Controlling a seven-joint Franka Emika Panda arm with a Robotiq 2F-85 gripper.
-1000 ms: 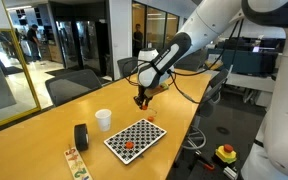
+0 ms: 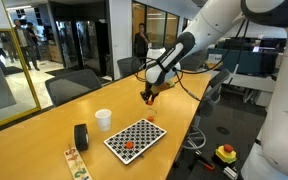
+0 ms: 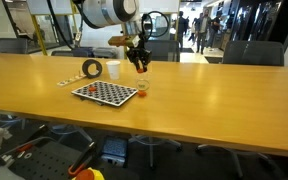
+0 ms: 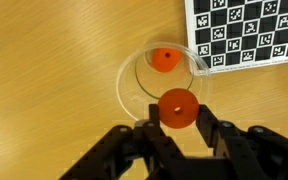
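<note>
My gripper is shut on a small round orange piece (image 4: 178, 105), which shows between its fingertips in the wrist view. Below it stands a clear cup (image 4: 123, 87) with another orange piece (image 4: 165, 59) inside. In exterior view 2 the held piece is above the clear cup (image 3: 137, 84), apart from the orange piece at the bottom. A black-and-white checkered board (image 2: 144, 132) lies beside the cup, with a further orange piece (image 2: 129, 145) on its near left part.
A white cup (image 2: 103, 120), a black ring-shaped object (image 2: 81, 137) and a pale strip with coloured spots (image 2: 77, 164) stand left of the board. The table is bare on the far side of the clear cup (image 3: 214, 100). Chairs line its edges.
In exterior view 1 my gripper has moved to the right with the orange piece, coming over the clear cup. The cup and board have stayed in place.
</note>
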